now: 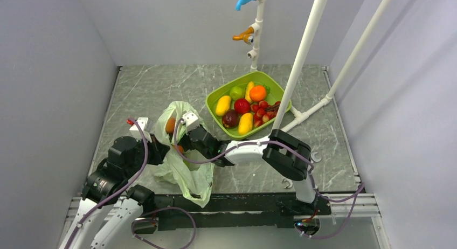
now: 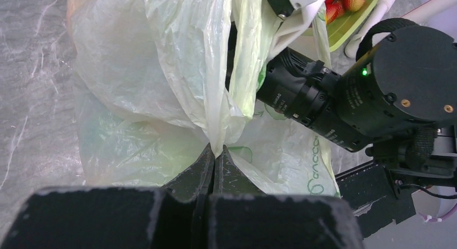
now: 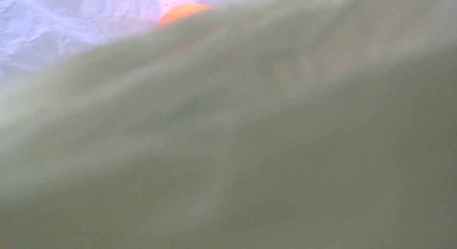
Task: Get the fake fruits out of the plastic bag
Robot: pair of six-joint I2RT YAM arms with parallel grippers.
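The pale green plastic bag lies crumpled on the counter, its mouth spread. In the left wrist view, my left gripper is shut on a gathered fold of its thin film. The right gripper reaches into the bag from the right; its fingers are hidden by film and its own wrist, so their opening does not show. Inside, an orange fruit is visible at the far end, and a smaller orange one peeks out beside the right gripper. Blurred film covers most of the right wrist view, with one orange fruit above it.
A green basket full of fruit stands behind and to the right of the bag. A white pipe slants down past its right side. Bare counter lies at the back left.
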